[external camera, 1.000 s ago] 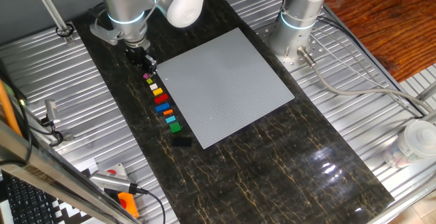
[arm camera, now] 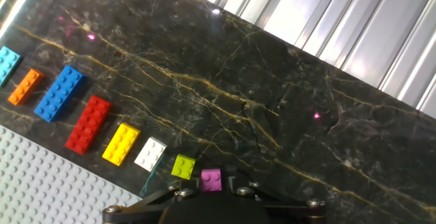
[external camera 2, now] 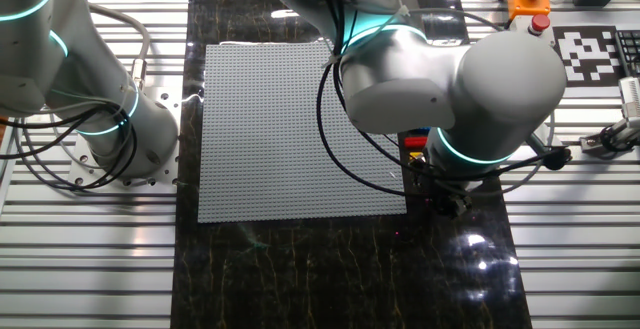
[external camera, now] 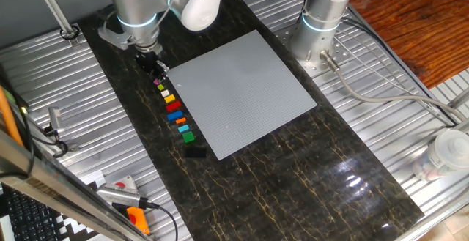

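Note:
A small purple brick (arm camera: 211,179) lies at the near end of a row of coloured bricks in the wrist view. My gripper is right at it, one fingertip on either side. Whether the fingers press on the brick or stand slightly apart from it is unclear. Beside it in the row come a lime brick (arm camera: 182,166), a white brick (arm camera: 150,154), a yellow brick (arm camera: 121,144), a red brick (arm camera: 88,124), a blue brick (arm camera: 60,93), an orange brick (arm camera: 26,86) and a light blue brick (arm camera: 8,64). Exterior view 1 also shows a green brick (external camera: 189,137).
The grey baseplate (external camera: 242,94) lies flat alongside the row. A black piece (external camera: 196,152) is at the row's far end. The base of my own arm (external camera: 319,28) stands beyond the plate. Much of the dark tabletop (external camera: 293,190) is bare.
The arm has shifted only very slightly over the purple end of the row. The bricks and the baseplate look unmoved.

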